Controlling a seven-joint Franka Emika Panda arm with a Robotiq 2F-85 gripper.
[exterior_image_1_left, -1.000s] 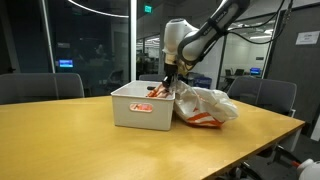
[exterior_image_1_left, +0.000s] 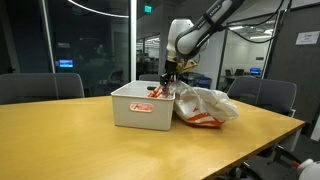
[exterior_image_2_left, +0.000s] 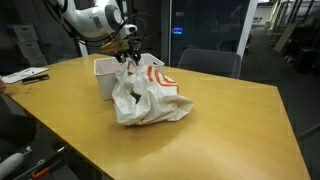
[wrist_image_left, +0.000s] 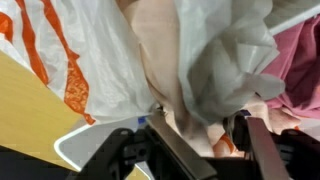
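A white plastic bag with orange print (exterior_image_1_left: 205, 104) hangs over the right side of a white box (exterior_image_1_left: 145, 116) and spreads onto the table. In exterior view 2 the bag (exterior_image_2_left: 148, 98) drapes from the box (exterior_image_2_left: 103, 80) toward the table's middle. My gripper (exterior_image_1_left: 173, 73) is above the box's right rim, at the bag's upper end. Up close, the gripper stands part open, with bag plastic passing between and beyond its fingers; whether they press on it is not clear. Maroon cloth (wrist_image_left: 296, 75) shows on the right of the wrist view.
A dark item (exterior_image_1_left: 154, 92) and orange-printed material lie in the box. The wooden table (exterior_image_1_left: 60, 120) is clear to the box's left in exterior view 1. Chairs (exterior_image_1_left: 262, 94) stand around the table.
The arm above the box has shifted slightly and the gripper's pose has changed a little. The box and bag look the same.
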